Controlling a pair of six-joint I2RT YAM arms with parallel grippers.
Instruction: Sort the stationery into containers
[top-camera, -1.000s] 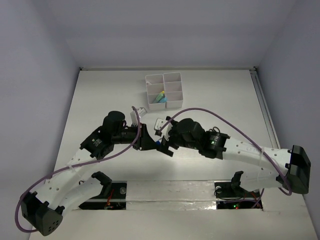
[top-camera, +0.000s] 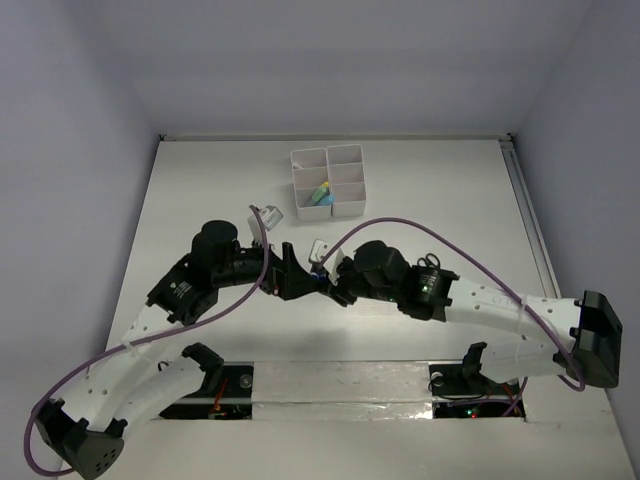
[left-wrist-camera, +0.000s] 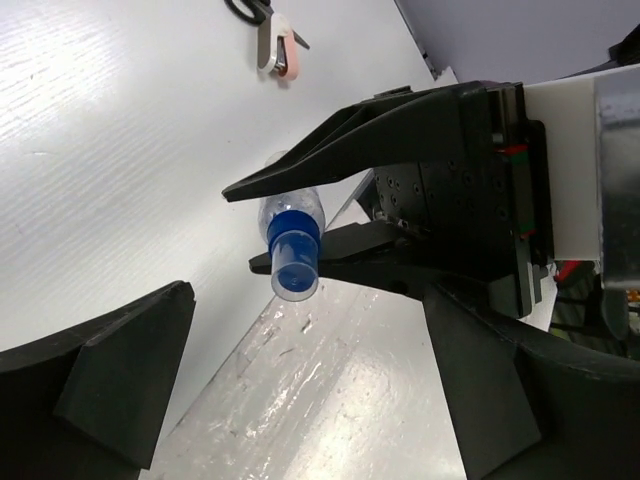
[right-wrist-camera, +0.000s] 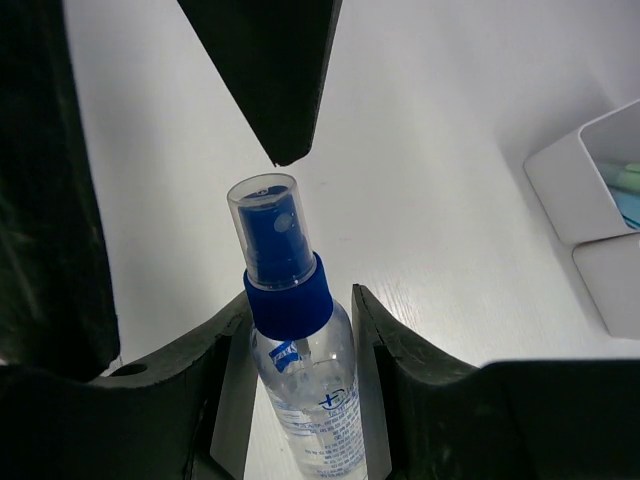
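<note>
A clear spray bottle with blue collar (left-wrist-camera: 294, 232) stands out between the fingers of my right gripper in the left wrist view, and fills the middle of the right wrist view (right-wrist-camera: 310, 390). Whether the right fingers grip it is unclear. My left gripper (top-camera: 292, 270) is open, its fingers spread below the bottle's cap end in its own view, nothing between them. Scissors (left-wrist-camera: 250, 10) and a small white-and-pink item (left-wrist-camera: 277, 50) lie on the table beyond.
At the back middle, a white divided container (top-camera: 348, 173) holds green and blue items (top-camera: 319, 195). The table is free to either side; a clear strip runs along the front edge. Walls enclose the sides and back.
My left gripper has opened and drawn back slightly to the left. My right gripper's fingers are closer together around the bottle than a second ago.
</note>
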